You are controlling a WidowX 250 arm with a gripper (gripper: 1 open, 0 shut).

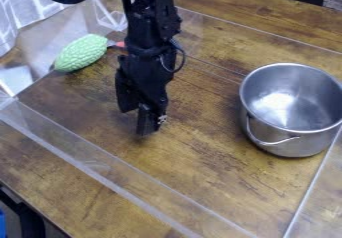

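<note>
My black gripper (142, 112) hangs low over the wooden table at the middle left, its tip near the tabletop; whether it is open or shut is hard to make out against the dark body. Behind it to the left lies a pale green toy (78, 54) bitter melon, with something pink partly hidden behind the arm. A steel pot (291, 104) with a wire handle stands at the right, well apart from the gripper.
The wooden table (187, 182) is clear in front and behind the pot. Clear plastic edging (94, 157) runs along the near left and right sides.
</note>
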